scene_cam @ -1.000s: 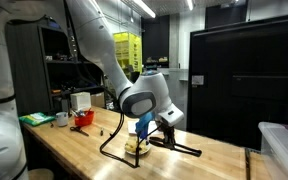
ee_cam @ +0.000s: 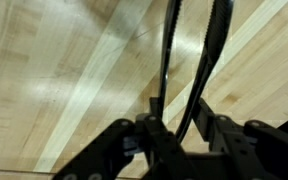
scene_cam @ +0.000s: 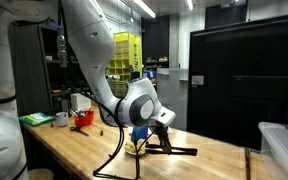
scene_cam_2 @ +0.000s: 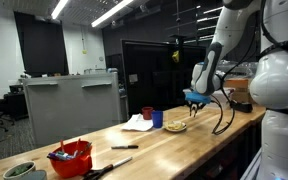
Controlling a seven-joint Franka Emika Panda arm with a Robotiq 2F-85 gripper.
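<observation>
In the wrist view my gripper has its two long black fingers part open, with a narrow gap and nothing between them. Bare, light wooden table (ee_cam: 64,90) fills the view around them. From the side, the gripper (scene_cam: 190,151) hangs low over the table's right part. A plate (scene_cam_2: 174,128) with something yellowish on it rests on the table. The arm partly hides that plate in the first exterior view.
Beyond the plate stand a blue cup (scene_cam_2: 157,118), a red cup (scene_cam_2: 147,112) and a white cloth (scene_cam_2: 136,123). A red bowl (scene_cam_2: 72,162) holds several items. A knife (scene_cam_2: 122,147) lies nearby. A pale bin (scene_cam: 284,148) stands at the right. Table beside the gripper is clear.
The arm's wrist has shifted slightly left and down in the first exterior view. The plate is more covered by it now. The other things look unmoved.
</observation>
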